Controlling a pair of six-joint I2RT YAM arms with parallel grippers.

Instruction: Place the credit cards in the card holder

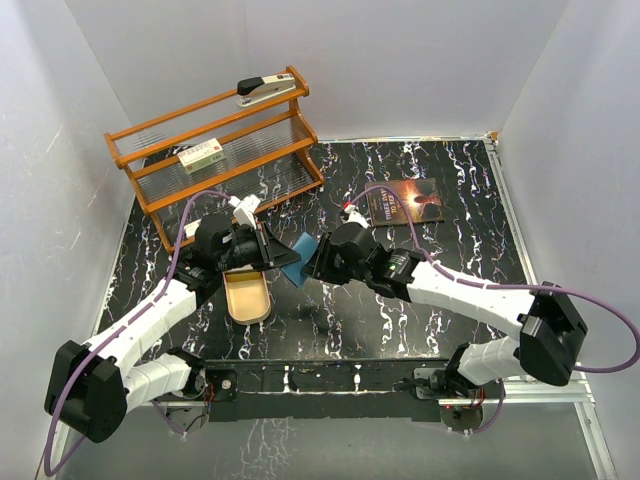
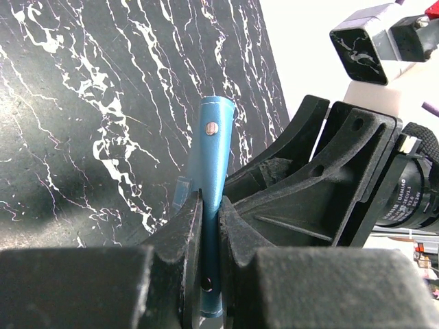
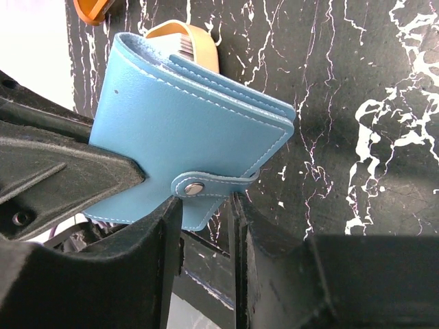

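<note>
A light blue card holder (image 1: 301,255) with a snap strap is held in my left gripper above the table. My left gripper is shut on it; in the left wrist view it appears edge-on, its snap (image 2: 211,128) showing. My right gripper is at the holder's strap (image 3: 216,184), fingertips close by the snap, a small gap between them; whether they grip the strap is unclear. Credit cards are not clearly visible; pale stacked items (image 3: 178,43) in a tan container lie behind the holder.
A tan tray (image 1: 248,312) sits below the left gripper. A wooden shelf (image 1: 150,205) with a stapler (image 1: 263,87) and a white box (image 1: 200,155) stands at the back left. A book (image 1: 405,200) lies at the back right. The front right table is clear.
</note>
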